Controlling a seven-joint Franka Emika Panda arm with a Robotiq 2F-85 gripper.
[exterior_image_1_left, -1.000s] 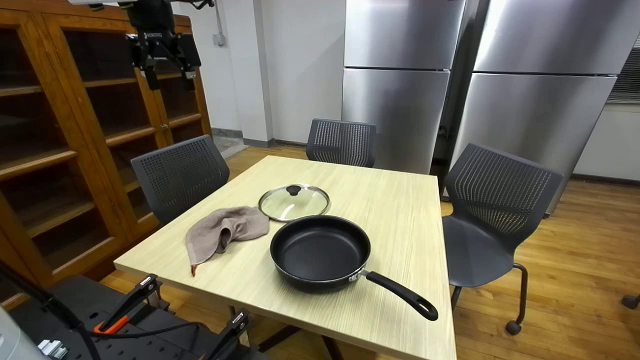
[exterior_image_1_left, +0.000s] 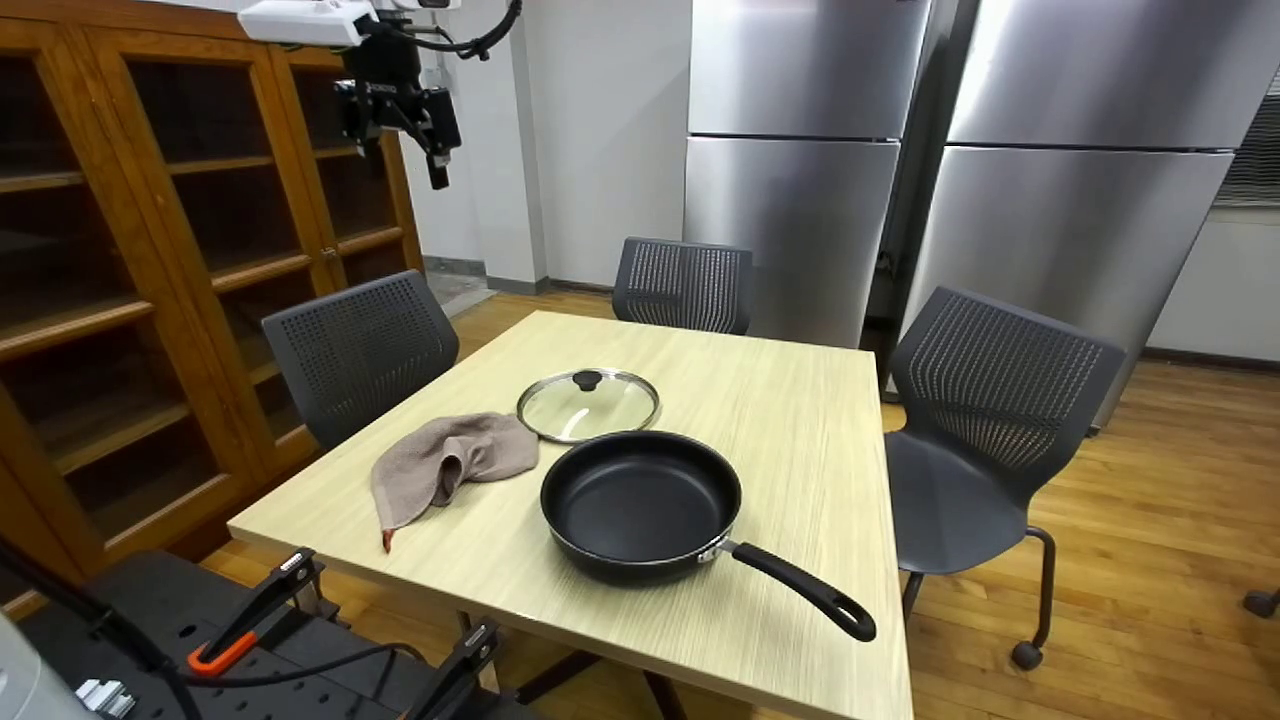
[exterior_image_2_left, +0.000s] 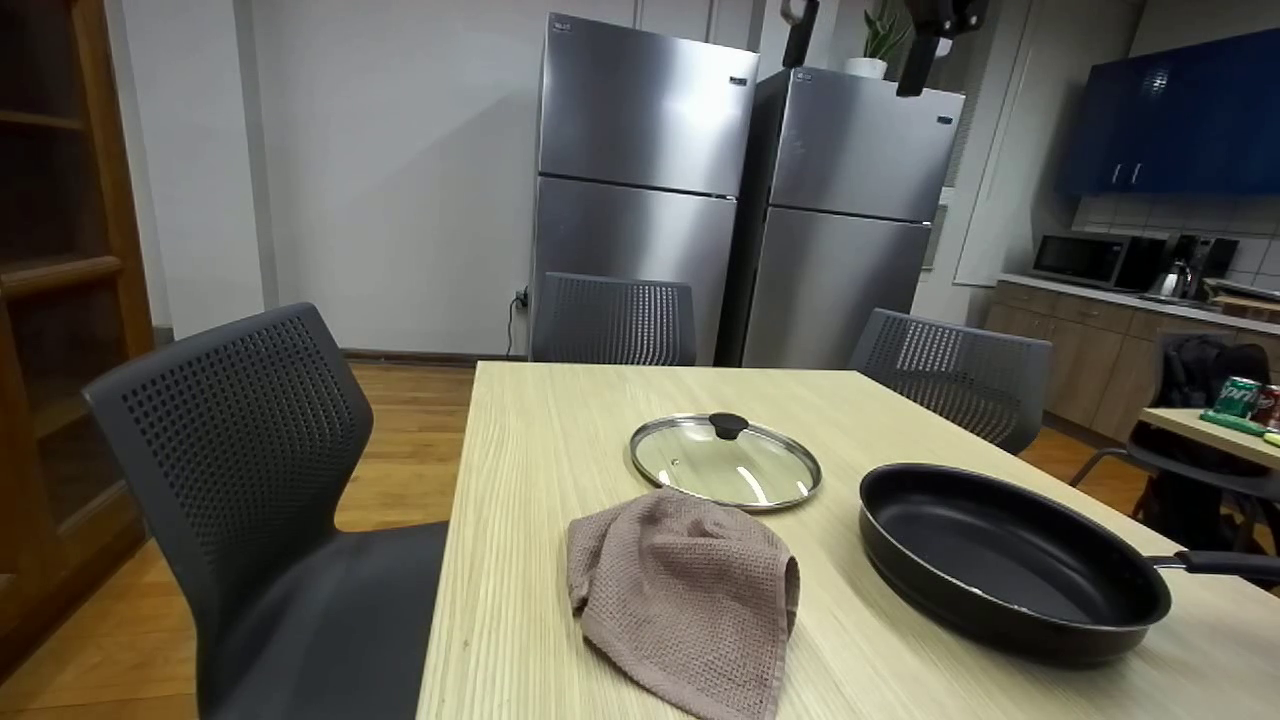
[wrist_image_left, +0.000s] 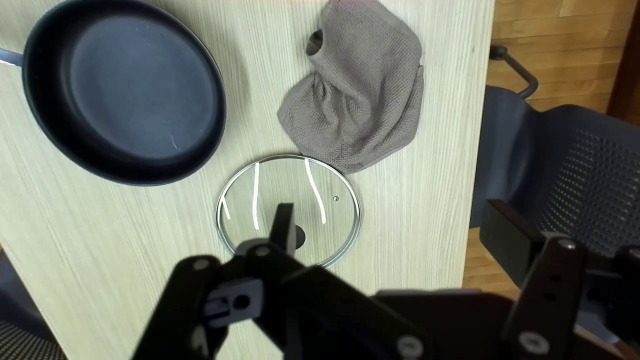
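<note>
High above the table, my gripper (exterior_image_1_left: 404, 161) stands open and empty; its two fingers are wide apart in the wrist view. Below it on the table lies a round glass lid (wrist_image_left: 282, 198) with a metal rim and a black knob (exterior_image_1_left: 587, 379). One finger partly covers the lid and its knob in the wrist view. A crumpled grey-brown cloth (exterior_image_2_left: 690, 588) lies close beside the lid. The black frying pan (exterior_image_1_left: 642, 498) sits upright and uncovered, its inside looking empty, with its handle (exterior_image_1_left: 810, 588) pointing toward the near right corner in exterior view 1.
The wooden table (exterior_image_1_left: 792, 420) has bare room behind and to the right of the lid. Dark chairs (exterior_image_1_left: 360, 348) stand around it. A glass-doored cabinet (exterior_image_1_left: 198, 180) is at the left, two steel fridges (exterior_image_1_left: 792, 228) at the back. Clamps (exterior_image_1_left: 258, 606) sit on the separate black stand in front of the table.
My gripper has moved to the right in exterior view 1, still high up and open. The pan, lid and cloth have stayed where they were.
</note>
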